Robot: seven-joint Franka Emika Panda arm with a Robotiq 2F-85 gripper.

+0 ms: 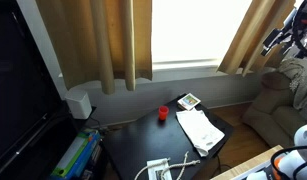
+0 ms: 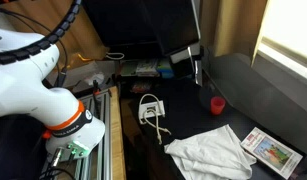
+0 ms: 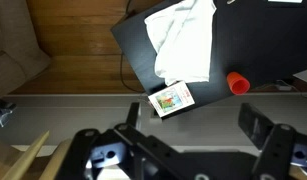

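My gripper is open and empty, its two dark fingers spread wide at the bottom of the wrist view. In exterior view 1 the gripper hangs high at the upper right, well above the black table. On that table stands a red cup, which the wrist view shows as a red round shape. A crumpled white cloth lies near it. Beside the cloth is a flat picture card with a white border. The gripper touches none of these.
A white power strip with a cable lies on the table. Books or boxes are stacked at the left in exterior view 1, near a large dark screen. A grey armchair sits at the right. Bare tabletop surrounds the cup.
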